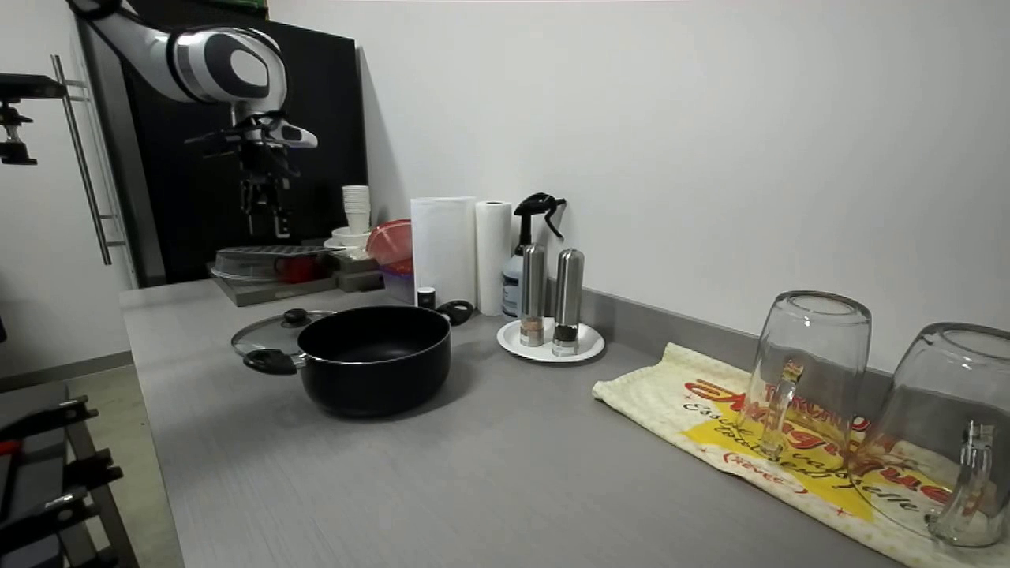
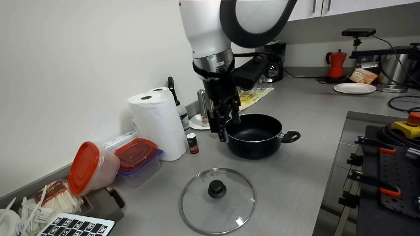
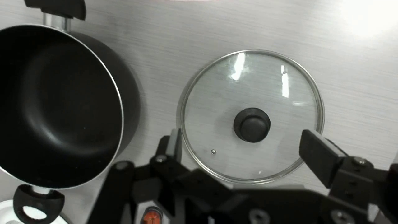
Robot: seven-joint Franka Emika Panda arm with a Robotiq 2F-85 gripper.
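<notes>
My gripper is open above the glass lid, its two fingers wide apart and nothing between them. The round lid [image 3: 227, 93] lies flat on the counter with its black knob [image 3: 254, 127] upward; seen from the wrist, the knob appears between the fingers, some way below. Beside the lid stands an empty black pot [image 2: 254, 145], uncovered, with two handles. In exterior view 1 the gripper [image 1: 267, 222] hangs well above the counter, and the pot [image 1: 388, 383] partly hides the lid [image 1: 270, 331] behind it.
A small spice jar [image 2: 192, 143], paper towel rolls [image 2: 155, 126] and plastic containers [image 2: 94, 167] line the wall side. A white plate [image 1: 592, 349] holds two grinders. Glass mugs [image 1: 809, 379] stand upside down on a cloth. Counter in front of the pot is clear.
</notes>
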